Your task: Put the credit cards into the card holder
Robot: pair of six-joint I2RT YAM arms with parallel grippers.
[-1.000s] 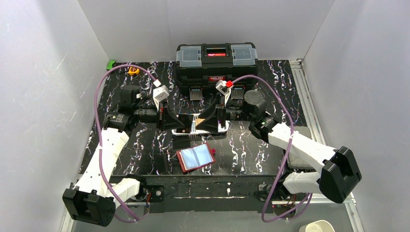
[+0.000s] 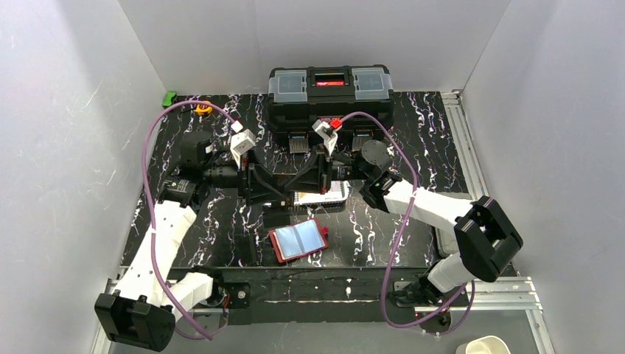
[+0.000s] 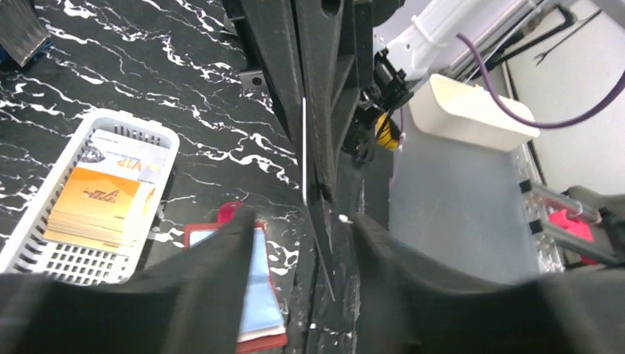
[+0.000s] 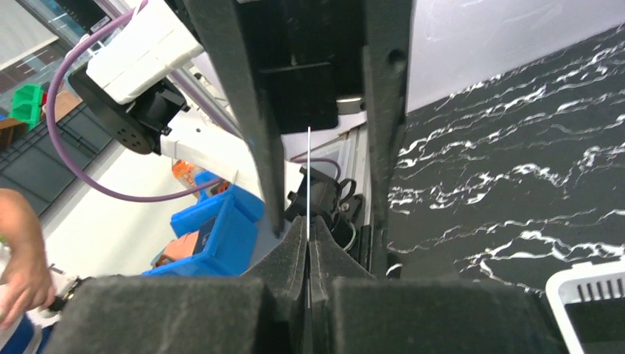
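A thin card, seen edge-on point(image 4: 309, 177), stands between the two grippers above the table. In the right wrist view, my right gripper is shut on the card. My left gripper has its fingers spread apart around the card's other end, with clear gaps on both sides in the right wrist view. From above, both grippers meet over the white basket and hide most of the card. The red card holder point(image 2: 301, 239) lies open on the table in front of them, showing its pale blue sleeves.
Orange and white cards point(image 3: 99, 203) lie in the white basket point(image 3: 169, 144) below the grippers. A black toolbox point(image 2: 330, 103) stands at the back. Bare marble-patterned table lies on either side of the card holder.
My right gripper has moved left onto the dark card that my left gripper was holding. The left fingers have since opened around it. The left arm has barely moved; the card holder is unmoved.
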